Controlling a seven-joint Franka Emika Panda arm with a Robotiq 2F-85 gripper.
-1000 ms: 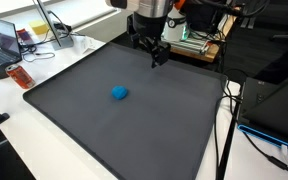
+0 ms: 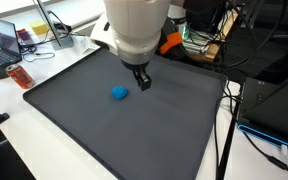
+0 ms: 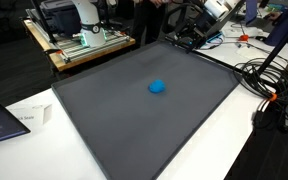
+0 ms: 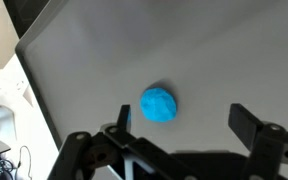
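A small, rounded blue object (image 2: pixel 119 92) lies on the dark grey board (image 2: pixel 94 125). Exterior view 2 has the same blue object (image 3: pixel 157 87) near the middle of the board, with bare surface around it. My gripper (image 2: pixel 144 80) is above the board, to the right of the object in exterior view 1. From the wrist, the blue object (image 4: pixel 158 104) appears below and between the widely parted fingers, nearer the left one. The gripper is open and holds nothing.
An orange-red can (image 2: pixel 21 76) and a laptop (image 2: pixel 8 45) are beyond the board's left edge. Black cables (image 3: pixel 274 90) lie along one side of the board. Most of the board is bare.
In exterior view 1 the arm and gripper have come forward and to the left, nearer the blue object. The object has stayed in place.
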